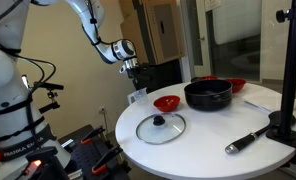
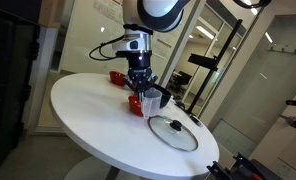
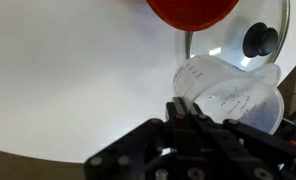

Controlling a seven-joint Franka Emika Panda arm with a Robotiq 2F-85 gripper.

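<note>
A clear, thin-walled plastic cup (image 3: 233,92) hangs at the fingertips of my gripper in the wrist view. The fingers are shut, and the cup's thin wall appears pinched between them. In exterior view 1 the cup (image 1: 139,97) shows below the gripper (image 1: 135,84), at the table's far left edge. Exterior view 2 has the cup (image 2: 152,104) beside a red bowl (image 2: 136,104), which the gripper partly covers. Whether the cup's bottom touches the table cannot be told.
A glass lid (image 1: 161,128) with a black knob lies on the round white table (image 1: 203,150). Behind it stand a red bowl (image 1: 167,103) and a black pot (image 1: 208,95). A black-handled utensil (image 1: 247,139) lies to the right. The front of the table is clear.
</note>
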